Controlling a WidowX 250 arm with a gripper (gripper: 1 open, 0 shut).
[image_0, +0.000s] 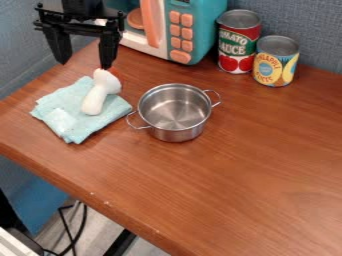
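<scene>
My black gripper (83, 54) hangs at the upper left with its two fingers apart and nothing visible between them. Just below and right of it, a white object with a red end (98, 94), like a toy mushroom or brush, lies on a folded pale-blue cloth (64, 112). A steel pot (174, 114) with two wire handles stands to the right of the cloth.
A teal toy microwave (195, 34) stands at the back, beside a tomato sauce can (238, 42) and a yellow-labelled can (274, 66). The wooden table (234, 185) is clear at the front and right. Its edge runs along the left, with cables below.
</scene>
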